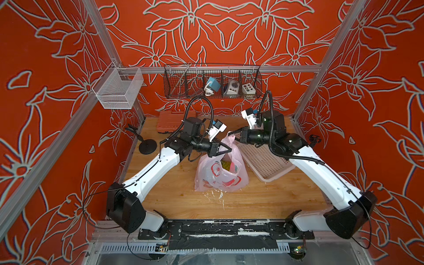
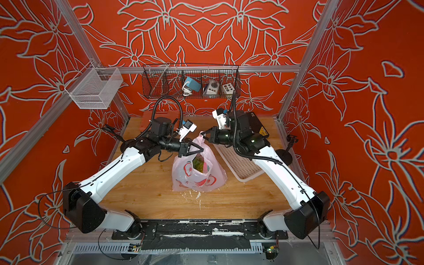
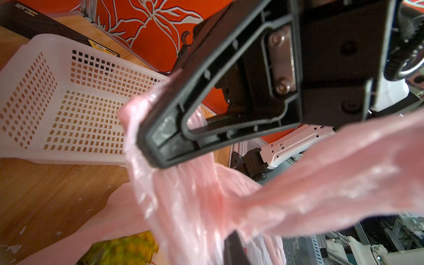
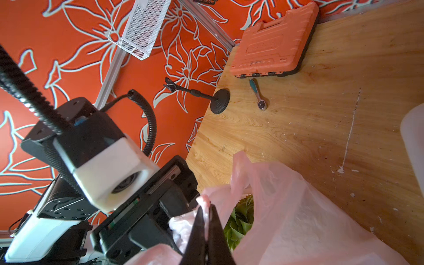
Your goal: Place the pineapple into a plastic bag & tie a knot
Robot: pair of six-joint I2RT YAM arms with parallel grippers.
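The pink plastic bag (image 1: 212, 176) stands on the table with its mouth drawn up. Through its opening shows part of the pineapple (image 2: 197, 164), with yellow-green skin, and its green leaves (image 4: 240, 220) show in the right wrist view. My right gripper is shut, with pink plastic pinched between its fingertips. My left gripper (image 1: 230, 149) is shut at the bag's upper part, just below the right one. In the left wrist view only its dark tip (image 3: 235, 251) peeks out below a twisted strand of plastic. Whether plastic is between its fingers is hidden.
A white perforated basket (image 3: 26, 154) stands right of the bag. At the back left lie an orange case (image 4: 269, 44) and a ratchet (image 4: 256, 92); a black stand (image 1: 147, 146) is nearby. The front of the table is clear except for white scraps.
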